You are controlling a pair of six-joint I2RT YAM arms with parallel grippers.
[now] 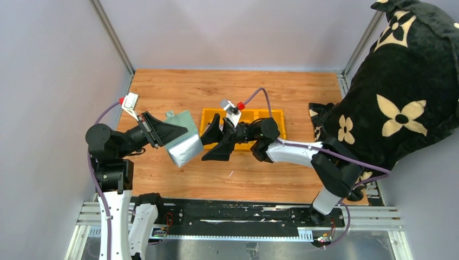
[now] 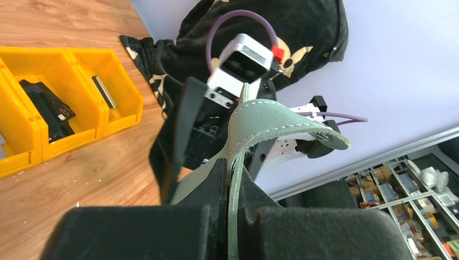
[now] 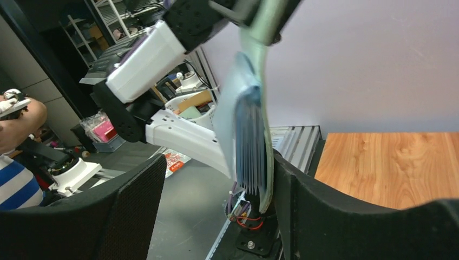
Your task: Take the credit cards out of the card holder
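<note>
A pale green card holder (image 1: 183, 130) hangs over the table, lifted, with my left gripper (image 1: 176, 132) shut on its cover. In the left wrist view the stitched green flap (image 2: 270, 120) of the holder curls out above the fingers. My right gripper (image 1: 207, 137) stands open beside the holder's free end. In the right wrist view the clear card sleeves (image 3: 250, 141) hang edge-on between my right fingers, nearer the right-hand finger. No credit card can be told apart from the sleeves.
A yellow divided box (image 1: 278, 116) sits on the table behind the right gripper, with dark items (image 2: 48, 108) in its compartments. A black patterned cloth (image 1: 379, 103) fills the right side. The front wooden tabletop (image 1: 260, 181) is clear.
</note>
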